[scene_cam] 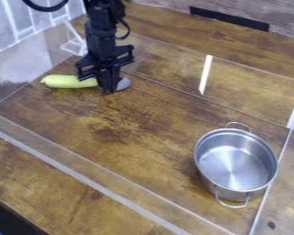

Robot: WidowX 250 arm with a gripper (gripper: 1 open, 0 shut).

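My black gripper (110,78) is low over the table (125,138) at the upper left, on or just above a pale yellow-green elongated object (66,81). A grey, rounded piece (120,87) shows at its right end, partly hidden by the fingers. Whether anything is between the fingers cannot be made out.
A steel pot (234,163) with two handles stands at the right. The centre and front of the wooden table are clear. Transparent panels edge the left and right.
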